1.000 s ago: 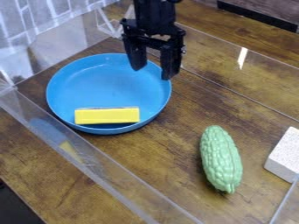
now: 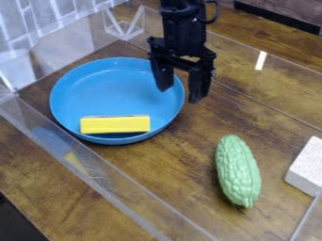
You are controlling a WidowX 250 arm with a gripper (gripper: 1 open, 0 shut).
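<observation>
A black gripper (image 2: 180,75) hangs over the back right rim of a blue bowl (image 2: 94,89), its two fingers apart and pointing down, with nothing seen between them. A yellow block (image 2: 115,124) lies in the front of the bowl. A green bitter melon (image 2: 236,170) lies on the wooden table to the front right.
A white block (image 2: 307,168) sits at the right edge of the table (image 2: 189,212). Clear plastic walls run along the left and lower right. The back right of the table is clear.
The gripper has lowered slightly and shifted a little to the right. The bowl, yellow block, melon and white block have not moved.
</observation>
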